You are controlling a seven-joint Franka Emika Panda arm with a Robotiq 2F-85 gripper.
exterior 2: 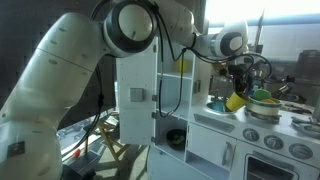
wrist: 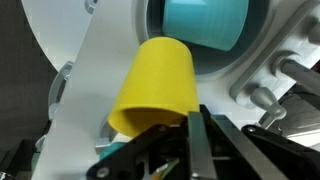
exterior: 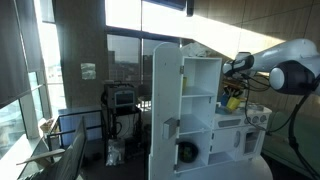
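A yellow cup [wrist: 155, 85] hangs from my gripper, which is shut on its edge in the wrist view. From exterior view 2, the yellow cup [exterior 2: 235, 102] shows tilted above the white counter, under my gripper [exterior 2: 241, 88]. Exterior view 1 has the yellow cup [exterior: 233, 103] small, at the counter beside the tall cabinet. Below it in the wrist view, a teal cup [wrist: 205, 20] lies in a round grey basin [wrist: 212, 62]. The fingertips' exact contact is partly hidden by dark gripper parts.
Stove knobs [wrist: 264, 98] line the counter front close to the basin. A light green pot [exterior 2: 264, 106] stands right of the yellow cup. Left of the counter is the open white cabinet [exterior 2: 143, 98], its shelves [exterior: 197, 96] mostly bare.
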